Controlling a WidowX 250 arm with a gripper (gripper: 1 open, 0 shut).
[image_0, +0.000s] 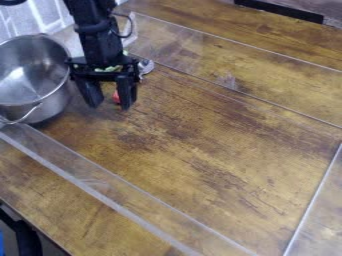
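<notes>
The black robot gripper (108, 92) hangs just right of a large steel pot (32, 75), its two fingers apart above the wooden table (214, 150). A small red object (118, 98) shows behind the fingers, partly hidden; whether it is between them or on the table beyond cannot be told. A bit of light green and some silvery shape sit behind the gripper, mostly covered by it.
The table is clear to the right and in front. Transparent strips run along the near left, across the back and at the right side. A dark edge lies at the back right.
</notes>
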